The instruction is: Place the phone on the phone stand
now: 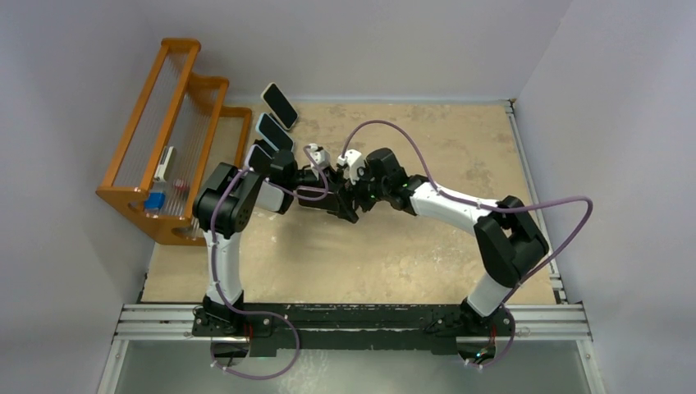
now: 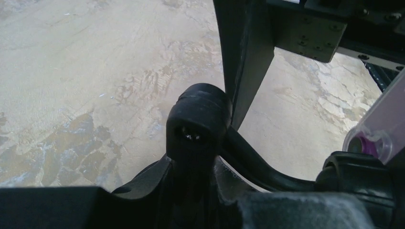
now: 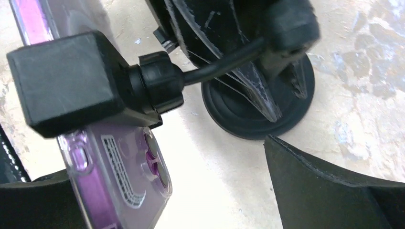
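Observation:
The phone (image 3: 124,162), in a clear case with purple edges, stands on edge beside the black head (image 3: 62,81) of the phone stand. Part of it is hidden behind that head; whether it is seated cannot be told. In the left wrist view, only a strip of the phone (image 2: 382,119) shows at the right. My left gripper is shut on the stand's joint (image 2: 198,114). The stand's round base (image 3: 258,119) is below. My right gripper is open around the phone's lower end, its right finger (image 3: 310,186) clear of it.
Several dark-screened devices (image 1: 275,131) stand in a row at the back left, beside a wooden rack (image 1: 176,123). The table's right side and front (image 1: 369,267) are clear. Both arms meet closely near the middle.

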